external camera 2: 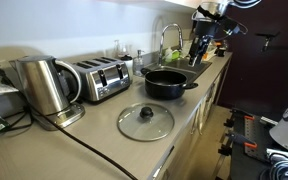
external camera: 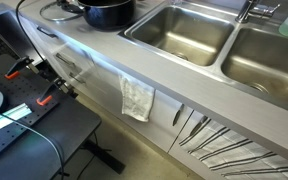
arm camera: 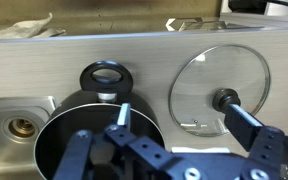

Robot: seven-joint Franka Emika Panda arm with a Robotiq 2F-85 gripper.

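Observation:
My gripper is open, with wide-apart fingers and nothing between them. In the wrist view, a black pot (arm camera: 59,150) lies below its left side and a clear glass lid (arm camera: 194,85) with a black knob lies below its right side. Seen from the second exterior view, the gripper (external camera 2: 198,48) hangs over the counter, above and beyond the pot (external camera 2: 164,90). The lid (external camera 2: 146,122) rests flat on the counter in front of the pot. Only parts of the pot (external camera: 109,14) and the lid (external camera: 59,13) show in the first exterior view, at its top edge.
A double sink (external camera: 179,35) with a faucet (external camera: 249,10) adjoins the pot. A toaster (external camera 2: 106,78) and a kettle (external camera 2: 52,92) stand along the wall. A black cord (external camera 2: 84,140) crosses the counter. A white towel (external camera: 137,98) and a striped towel (external camera: 234,150) hang on the cabinet fronts.

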